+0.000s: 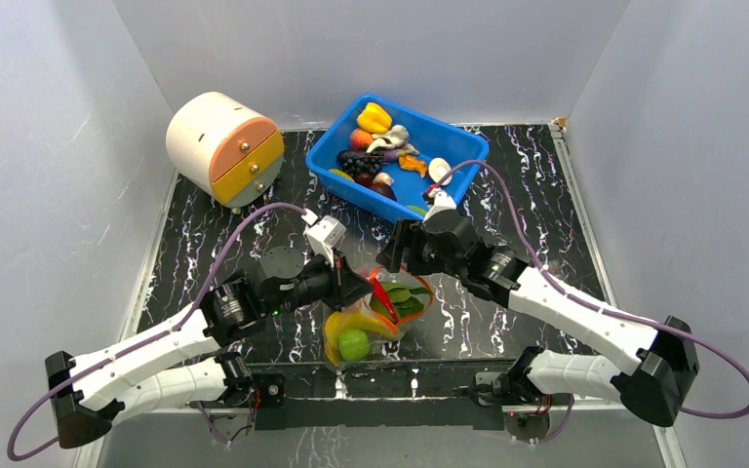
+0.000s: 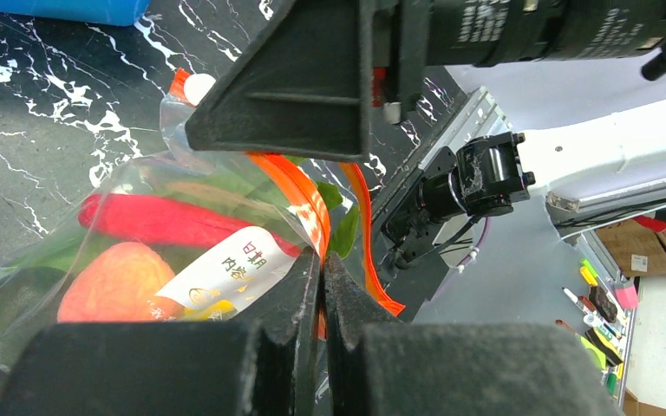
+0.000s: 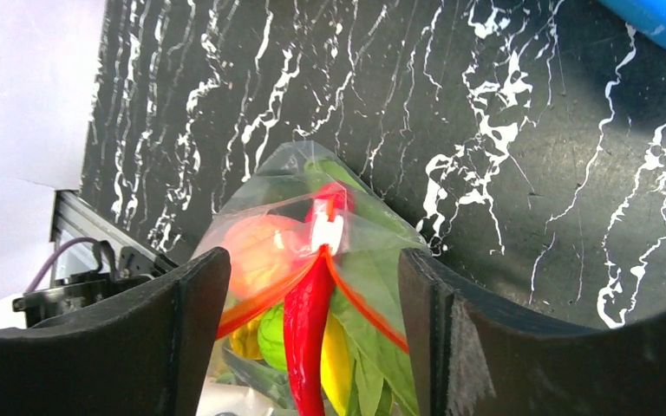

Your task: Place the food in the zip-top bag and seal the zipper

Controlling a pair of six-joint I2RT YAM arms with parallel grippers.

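The clear zip bag (image 2: 152,178) stands with its mouth spread, orange zipper strips (image 2: 308,195) along the rim. Through its plastic show a red pepper (image 2: 165,221), a round orange fruit (image 2: 113,286), green leaves (image 1: 405,299), a lime-green ball-like item (image 1: 354,344) and something yellow (image 1: 333,336). My left gripper is shut on the bag's rim, an orange strip passing between its fingertips. At the mouth's far side, my right gripper holds its fingers (image 3: 204,282) apart; the orange strips lie between them in that view, ungripped.
Behind the bag sits a blue bin (image 1: 458,141) with assorted toy food. A cream, orange and yellow drawer unit (image 1: 219,146) occupies the back left. Dark marbled table (image 1: 507,214) is clear on the right.
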